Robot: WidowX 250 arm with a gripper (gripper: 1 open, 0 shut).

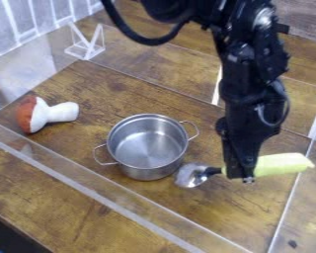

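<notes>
My black gripper [240,168] points down at the right, shut on a spoon [193,175] with a pale yellow handle [287,164]. The spoon's metal bowl sticks out leftward from the fingers, just right of and below a steel pot [146,148] with two wire handles.
A white mushroom-shaped object with an orange-red end [47,114] lies at the left. Clear panels edge the wooden table [95,208], and a small clear stand [87,42] is at the back left. Open wood lies behind the pot.
</notes>
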